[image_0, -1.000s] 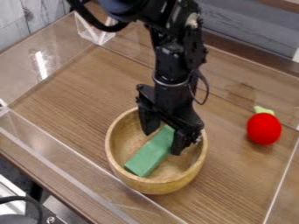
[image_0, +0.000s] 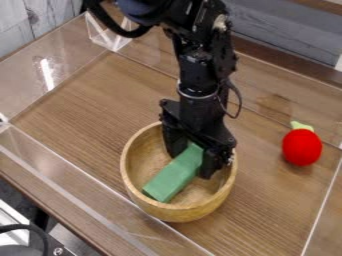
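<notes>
My black gripper (image_0: 198, 150) reaches down into a round tan bowl (image_0: 147, 202) in the lower middle of the camera view. A green oblong object (image_0: 171, 177) lies tilted inside the bowl, its upper end under the gripper's fingers. The gripper looks open around or just above that end, but the dark parts overlap, so whether it touches the object is unclear.
A red round object with a green top (image_0: 302, 148) lies on the wooden surface (image_0: 80, 100) to the right of the bowl. The left and back of the surface are clear. A black cable runs at the bottom left corner.
The gripper has shifted slightly over the bowl and sits a little lower than a second ago. The green object and bowl look almost unchanged.
</notes>
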